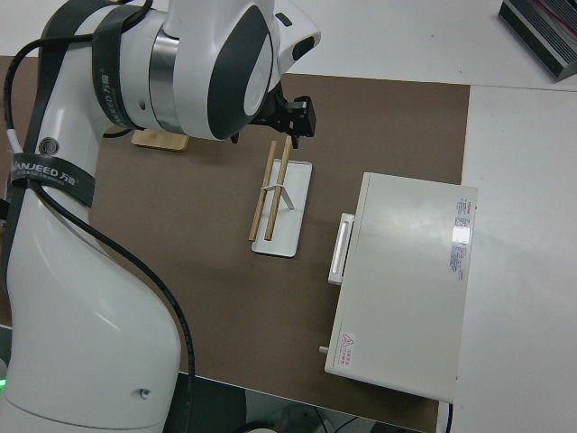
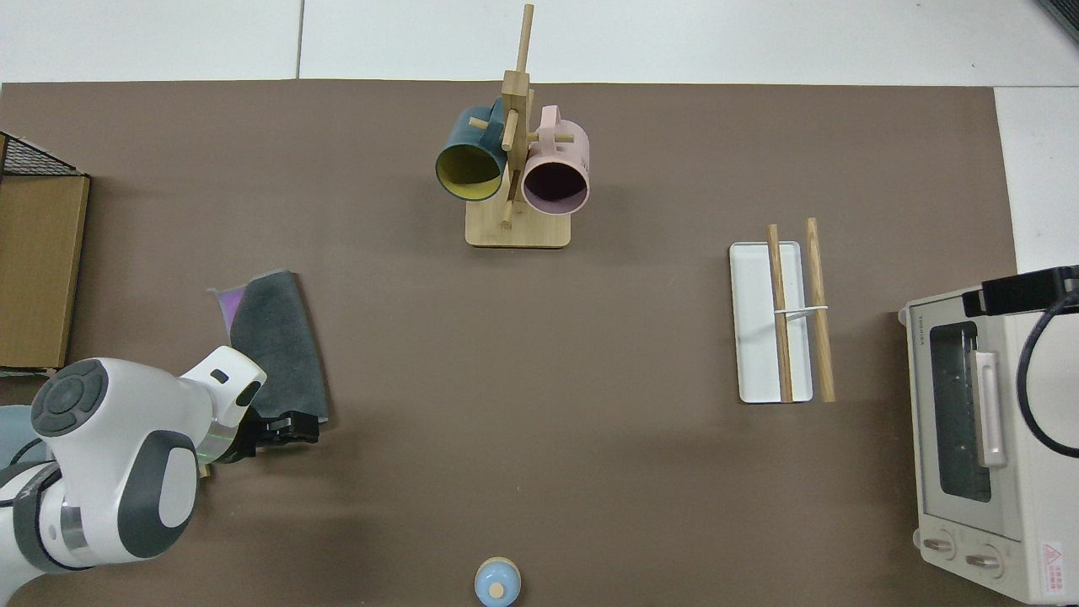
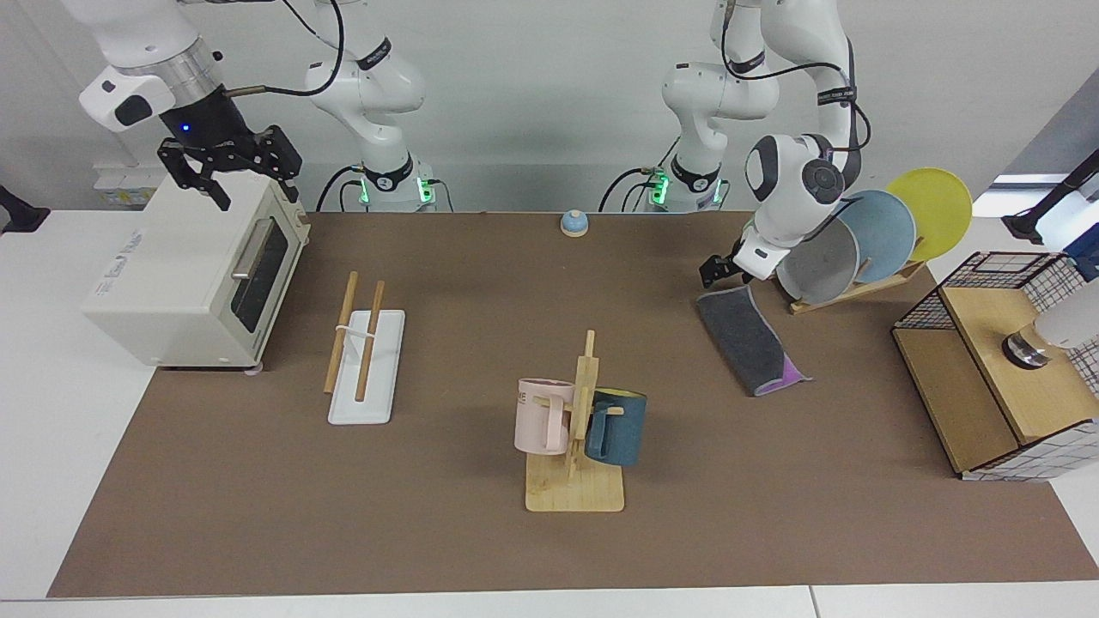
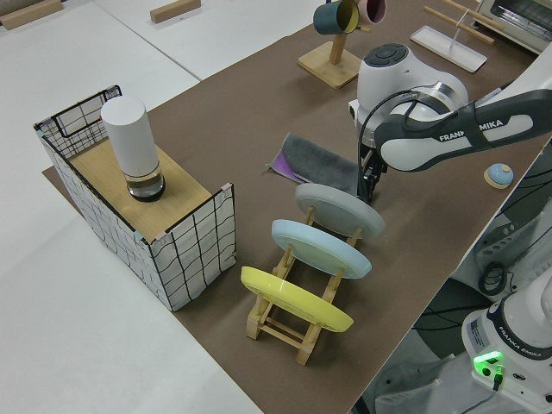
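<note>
A grey cloth with purple underside (image 3: 743,335) lies on the brown mat. One gripper (image 2: 288,427), on the white arm at the left of the top view, hangs low at the cloth's near end, beside a rack of plates (image 4: 297,298); whether it is open is unclear. The other gripper (image 3: 232,170) is held above the white toaster oven (image 2: 961,435); its fingers are hard to read. A pink mug (image 2: 555,172) and a teal mug (image 2: 467,162) hang on a wooden stand (image 2: 516,233).
A white tray with two wooden bars (image 3: 371,402) lies by the oven. A small blue object (image 2: 496,582) sits at the mat's edge. A wire-and-wood shelf (image 3: 948,391) stands beside the cloth. The mat's middle is clear.
</note>
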